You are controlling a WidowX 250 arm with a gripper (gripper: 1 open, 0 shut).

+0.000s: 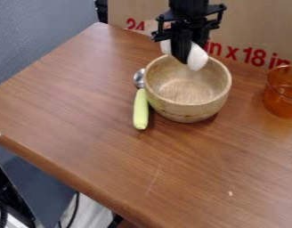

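The black gripper [182, 41] hangs at the top centre of the camera view, with white objects at its lower end, above the back rim of a pale wooden bowl [188, 100]. Whether it holds anything or how its fingers stand is hard to tell. A spoon with a pale green handle [141, 109] lies left of the bowl, its metal end up toward the back.
An orange translucent bowl [283, 98] stands at the right. A cardboard box [255, 27] with red print is behind. The wooden table [77, 107] is clear on the left and in front.
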